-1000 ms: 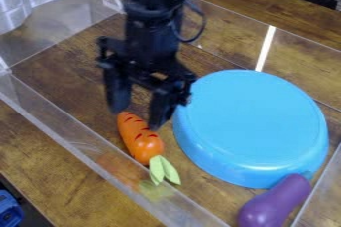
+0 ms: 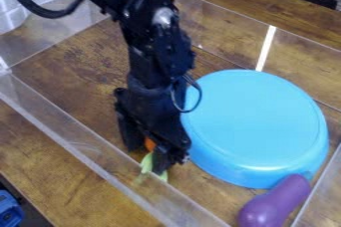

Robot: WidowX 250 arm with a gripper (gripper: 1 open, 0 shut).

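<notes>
The black gripper is lowered over an orange carrot with pale green leaves in a clear-walled bin, left of a blue lid-like object. The gripper hides most of the carrot; whether its fingers are shut on it cannot be told.
A large blue rounded object fills the right of the bin. A purple eggplant lies at the lower right. The clear wall runs along the left. Bare wooden floor shows at the upper left.
The gripper has come down onto the carrot, which is now mostly covered by it.
</notes>
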